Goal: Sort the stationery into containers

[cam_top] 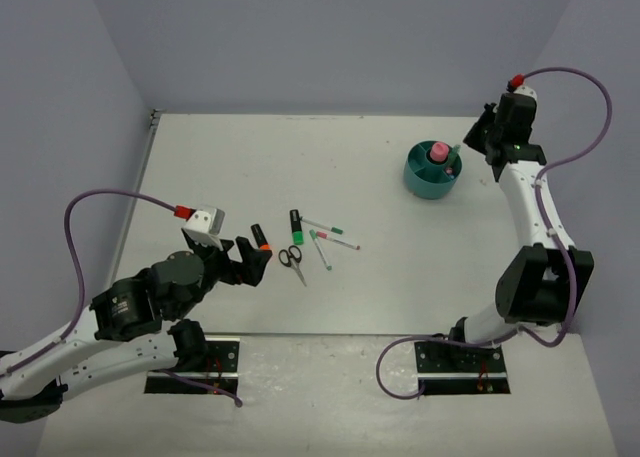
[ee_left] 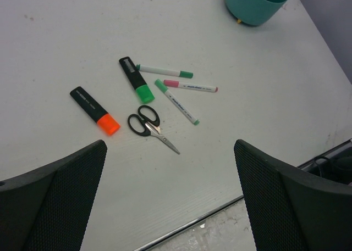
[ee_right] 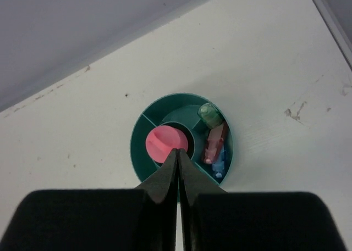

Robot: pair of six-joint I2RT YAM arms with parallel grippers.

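Observation:
The round teal container stands at the back right, split into compartments. In the right wrist view a pink round-ended item sits in its central cup; green-ended, pink-red and blue items share a side compartment. My right gripper is shut, nothing showing between its fingers. On the table lie an orange-ended highlighter, a green-ended highlighter, black-handled scissors, two green-capped markers and a pink-capped marker. My left gripper hangs open and empty near them.
The table is bare between the loose stationery and the container, and along the back. Grey walls rise behind and at the sides. The table's front edge runs close below the left gripper.

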